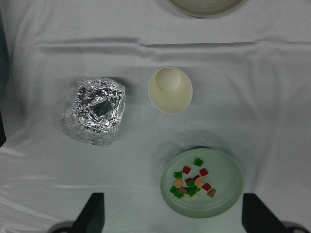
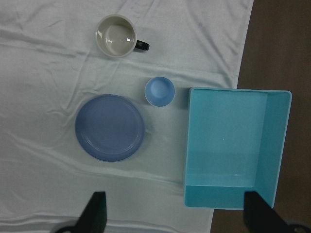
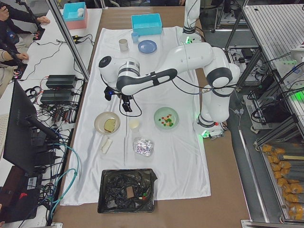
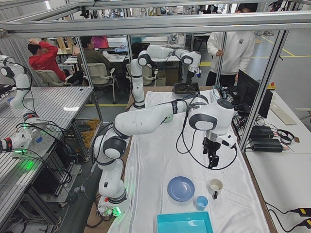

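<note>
My left gripper hangs open over a green plate [image 1: 226, 182] of small coloured pieces, a cream cup [image 1: 170, 97] and a crumpled foil packet [image 1: 92, 109]. A beige plate [image 3: 99, 123] holds a yellowish slab, with a white item [image 3: 106, 145] beside it. My right gripper hangs open, nothing between its fingers, over a blue plate [image 2: 109, 128], a small blue cup [image 2: 160, 91], a mug [image 2: 115, 34] and an empty turquoise bin [image 2: 223, 141].
A black bag-lined tray [image 3: 109, 204] sits at one end of the white cloth. A monitor, cables and metal frame posts border the table. Much of the cloth is clear.
</note>
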